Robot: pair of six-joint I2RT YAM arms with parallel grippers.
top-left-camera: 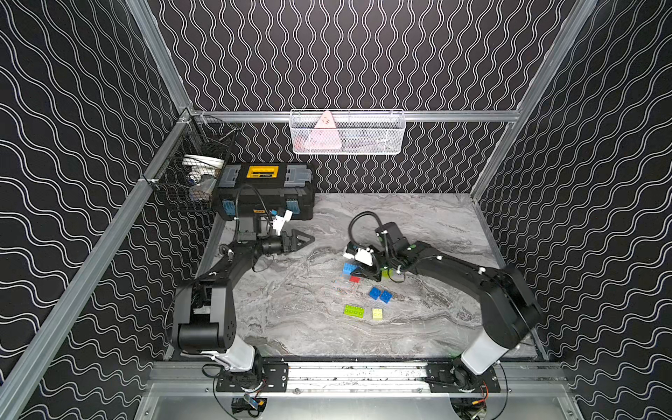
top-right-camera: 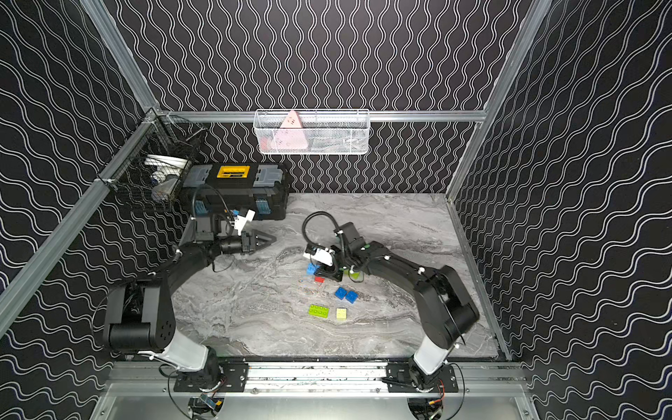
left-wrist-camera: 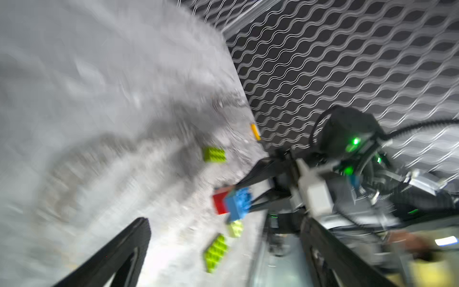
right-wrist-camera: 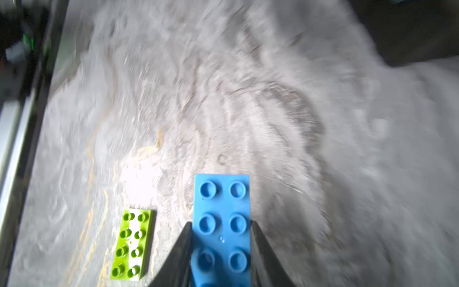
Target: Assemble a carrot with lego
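A blue brick (right-wrist-camera: pixel 221 224) sits between the fingertips of my right gripper (top-left-camera: pixel 365 273), studs up, with a red brick (left-wrist-camera: pixel 220 201) against it. My left gripper (top-left-camera: pixel 306 239) stands open, raised to the left of them, nothing between its fingers. On the table lie a long green brick (top-left-camera: pixel 353 310), a pale yellow brick (top-left-camera: pixel 377 313), two small blue bricks (top-left-camera: pixel 375 292) and another green brick (left-wrist-camera: pixel 214 155), partly hidden by the right arm in the top views.
The black toolbox (top-left-camera: pixel 266 189) stands at the back left, near the left gripper. The table (top-left-camera: pixel 434 217) is clear at back right and front left. A wire basket (top-left-camera: pixel 371 133) hangs on the back wall.
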